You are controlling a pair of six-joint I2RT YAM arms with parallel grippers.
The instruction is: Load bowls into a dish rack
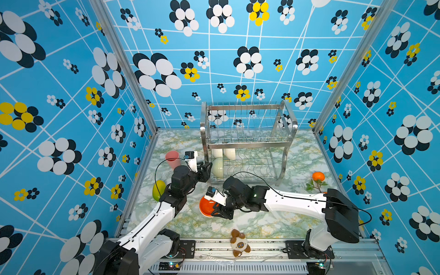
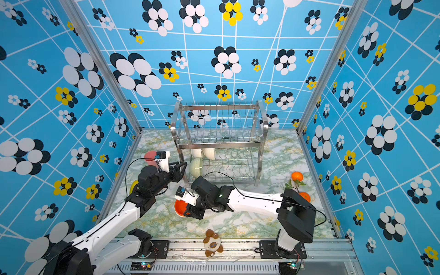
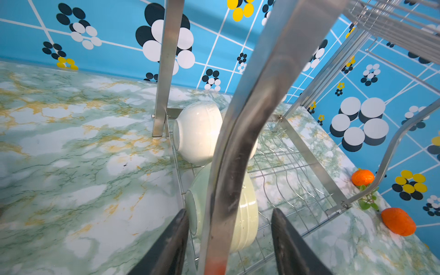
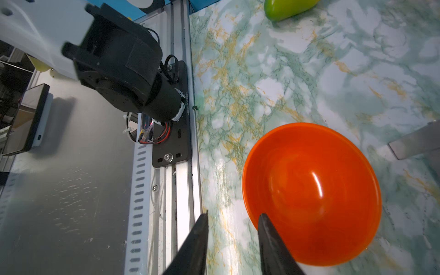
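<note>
An orange bowl [image 4: 311,192] rests upright and empty on the marble table. My right gripper is over its near side, fingers open, with one fingertip by the rim and no bowl wall visibly pinched. The metal dish rack [image 1: 249,144] stands at the back; its lower tier holds a pale green bowl [image 3: 247,215] and white bowls [image 3: 197,133], turned on their sides. My left gripper is part open at the rack's front left post [image 3: 224,197], which shows between its fingers; whether they touch it cannot be told.
A pink cup [image 1: 172,158] and a green-yellow fruit [image 1: 158,190] lie at left. Oranges [image 1: 318,176] with leaves are at right. A plush toy [image 1: 238,243] sits on the front rail. Table right of the orange bowl is clear.
</note>
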